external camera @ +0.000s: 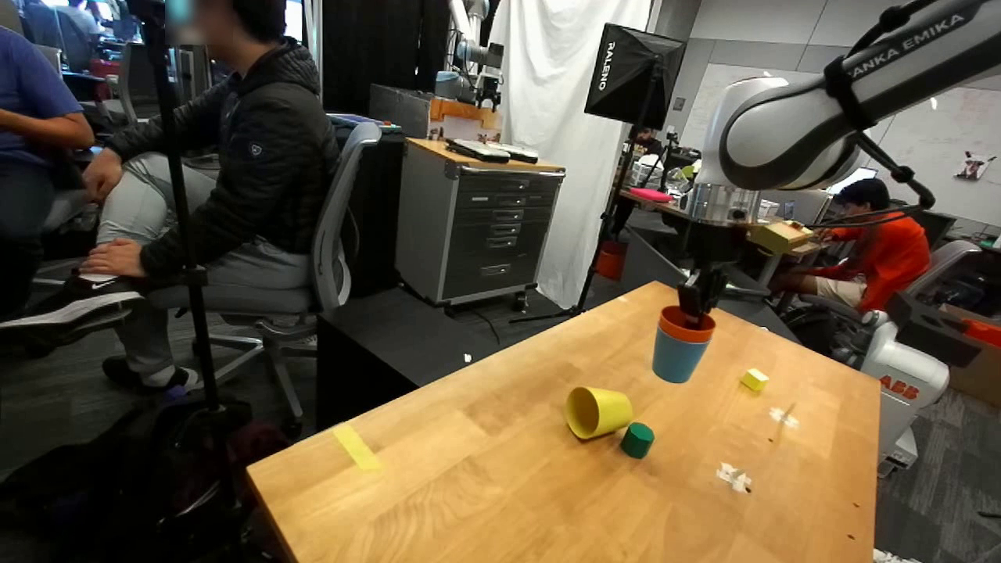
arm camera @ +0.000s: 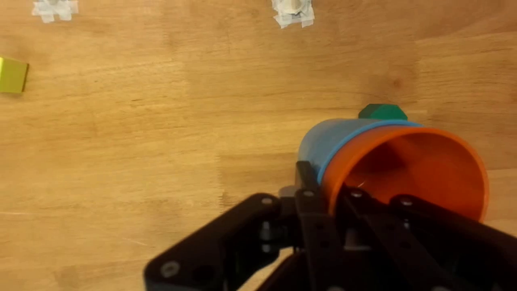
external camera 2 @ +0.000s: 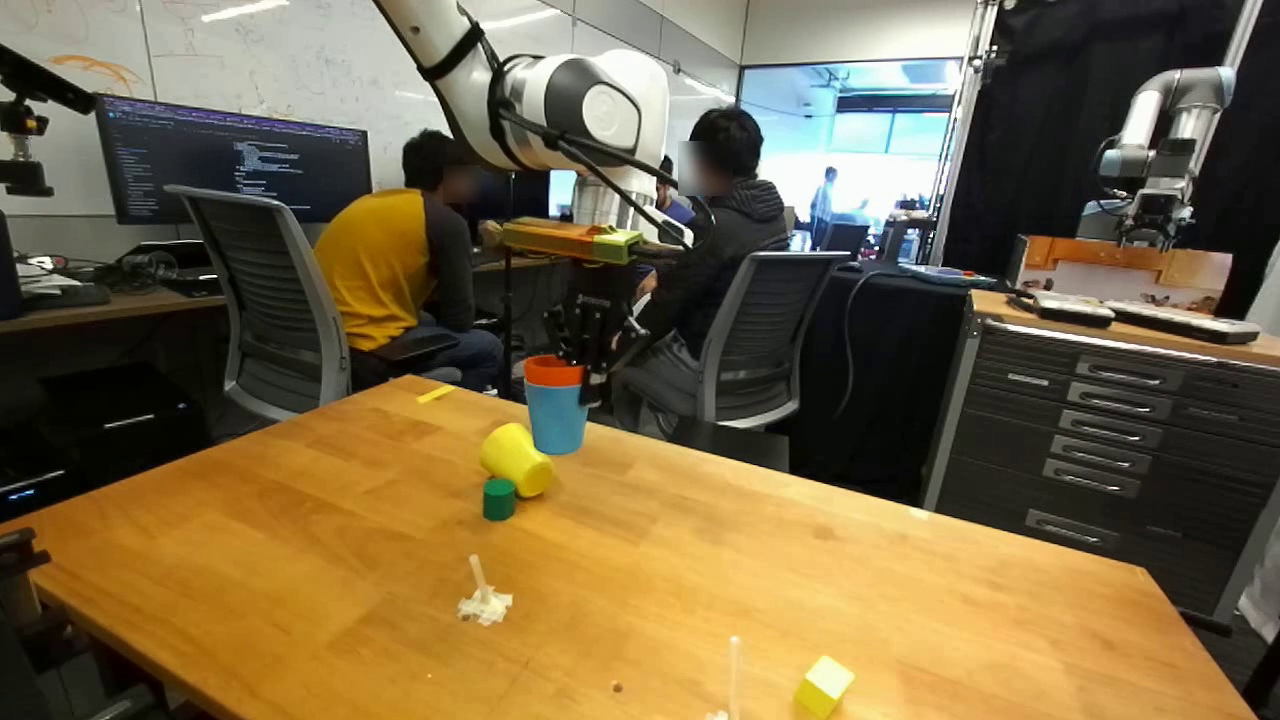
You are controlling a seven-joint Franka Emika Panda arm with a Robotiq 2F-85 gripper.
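My gripper is shut on the near walls of two nested cups, an orange cup (arm camera: 436, 169) inside a blue cup (arm camera: 322, 140). In exterior view 1 the blue cup (external camera: 677, 360) appears raised off the table, the orange rim (external camera: 686, 324) showing above it. A yellow cup (external camera: 610, 414) lies on its side on the table, its mouth facing left. Close by its base stands a green block (external camera: 637, 440). The yellow cup is hidden behind the held cups in the wrist view, where only the top of the green block (arm camera: 383, 112) shows.
A yellow cube (external camera: 754, 379) rests apart on the table (external camera: 525, 497). Thin upright sticks fixed with white tape (external camera 2: 485, 605) stand along one side. Much of the table to the left of the yellow cup in exterior view 1 is bare, save for a tape strip (external camera: 356, 446).
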